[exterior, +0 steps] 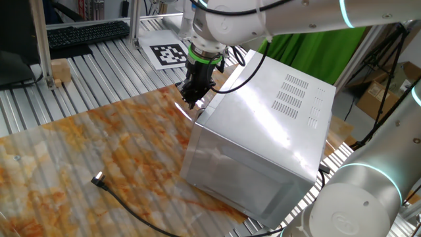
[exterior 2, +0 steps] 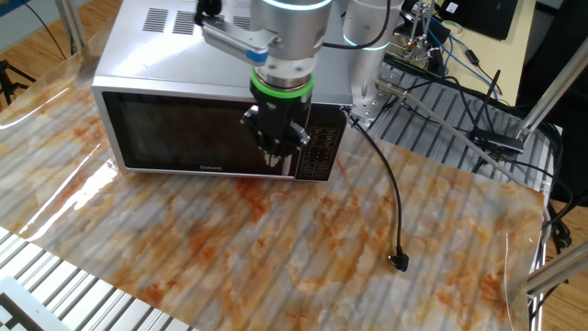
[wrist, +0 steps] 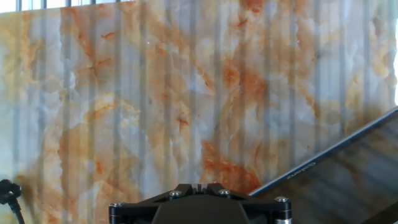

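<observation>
A silver microwave (exterior: 263, 112) stands on the marbled sheet. Its dark front door (exterior 2: 193, 133) looks closed in the second exterior view, with the control panel (exterior 2: 319, 152) at its right. My black gripper (exterior 2: 273, 158) points down in front of the door's right side, partly covering the upright handle (exterior 2: 288, 166). Whether it touches the handle I cannot tell. In the wrist view the gripper appears shut at the bottom edge, nothing visible between its fingers. The microwave's front edge (wrist: 305, 165) runs slanting at the lower right there.
A black power plug (exterior 2: 399, 261) lies on the sheet with its cable leading back past the microwave. The marbled sheet (exterior: 72, 171) is otherwise clear in front of the door. A marker sheet (exterior: 166, 54) and a keyboard (exterior: 89, 34) lie farther off.
</observation>
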